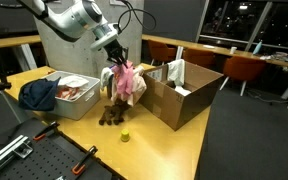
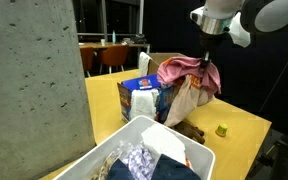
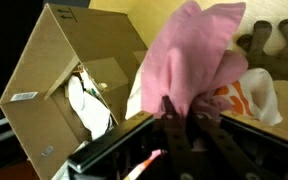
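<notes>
A pink cloth hangs in folds from my gripper, which is shut on it. In exterior view 1 the pink cloth (image 1: 127,80) dangles above the table between the white bin (image 1: 76,102) and the cardboard box (image 1: 189,94). Lighter fabric with an orange pattern (image 3: 252,92) shows below it in the wrist view; whether it is also held, I cannot tell. Dark cloths (image 2: 164,168) lie in the white bin. Inside the cardboard box, a white cloth (image 3: 88,104) is visible.
A brown plush toy (image 1: 114,113) lies on the table beneath the hanging cloth. The yellow object (image 1: 125,135) stands nearer the front edge. Bare table (image 1: 169,150) stretches to the right of it.
</notes>
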